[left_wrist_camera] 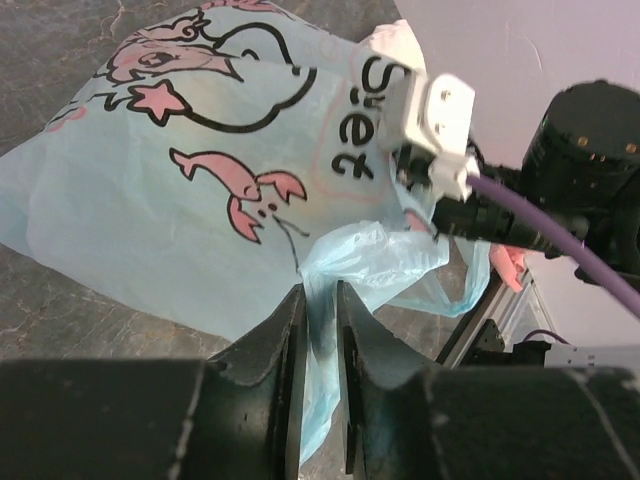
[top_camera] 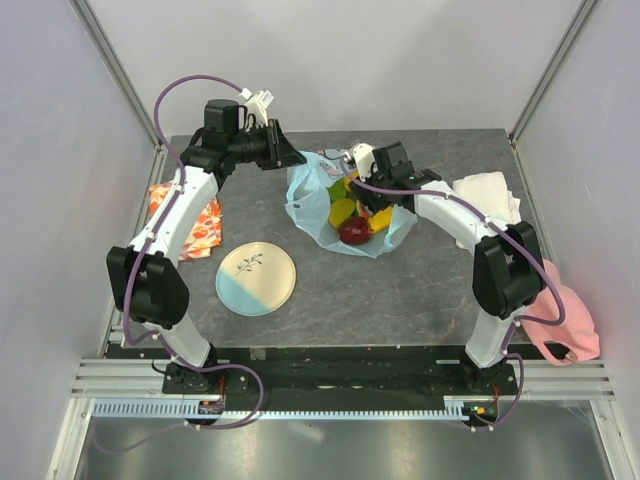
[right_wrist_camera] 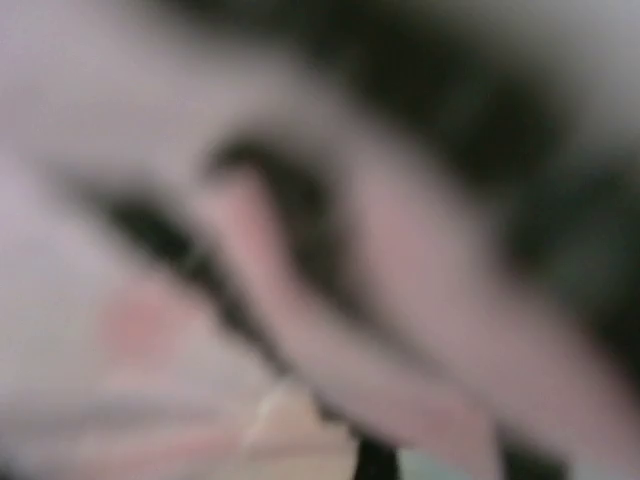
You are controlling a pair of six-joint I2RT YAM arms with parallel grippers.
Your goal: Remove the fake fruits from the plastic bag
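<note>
The light-blue plastic bag lies open in the middle, holding a dark red fruit, a green-yellow fruit and yellow ones. My left gripper is at the bag's upper-left corner; the left wrist view shows a twist of plastic at its narrowly spaced fingertips. My right gripper reaches into the bag's right part over the fruits; its fingertips are hidden in the top view, and the right wrist view is too blurred to show what is between them.
A cream and blue plate is at lower left, an orange patterned cloth at far left, a white cloth and pink cap at right. The front middle of the table is clear.
</note>
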